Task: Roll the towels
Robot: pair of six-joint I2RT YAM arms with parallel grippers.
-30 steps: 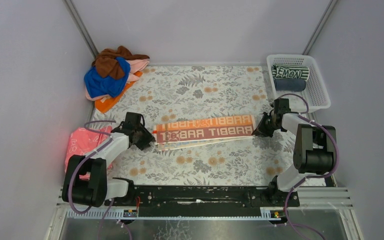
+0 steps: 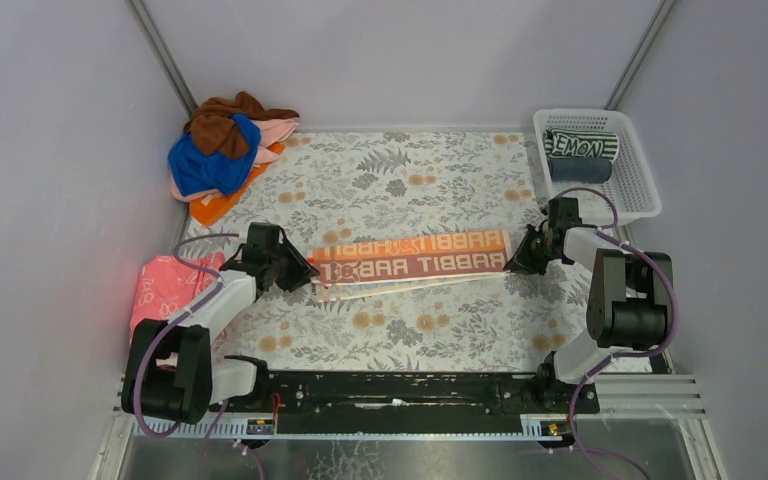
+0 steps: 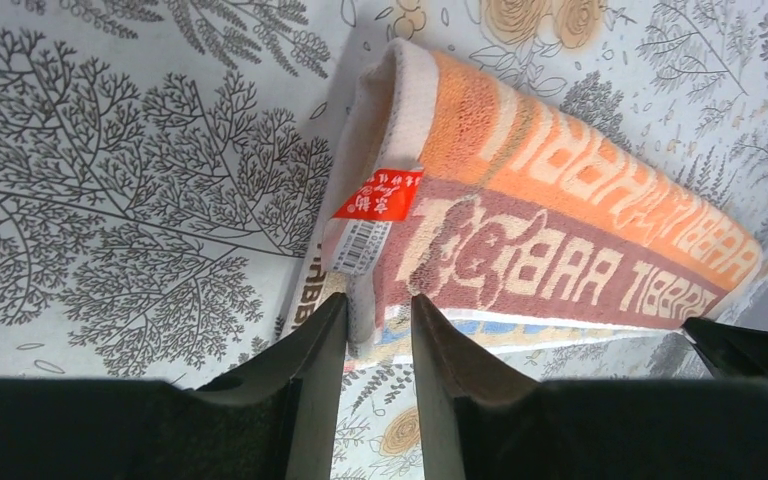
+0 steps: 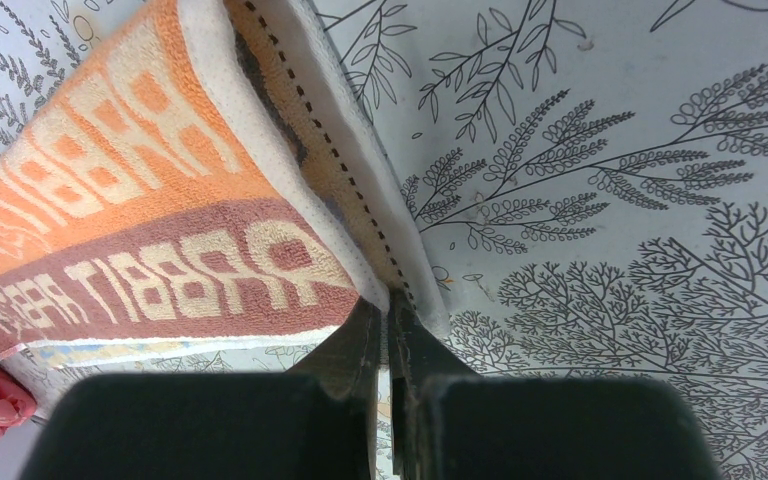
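Observation:
A folded orange and brown towel with rabbit lettering lies as a long strip across the middle of the table. Its left end, with a red and white label, shows in the left wrist view. My left gripper is part open there, the towel's near left edge in view between its fingertips, not clamped. At the right end my right gripper is shut on the towel's near corner. A paler layer of the towel shows along the near side, under the top layer.
A white basket at the back right holds a dark rolled towel and a striped one. Heaped towels lie back left, a pink cloth front left. Table behind the strip is clear.
My left gripper has moved slightly to the right, up to the towel's left end. The right gripper and the towel look unmoved.

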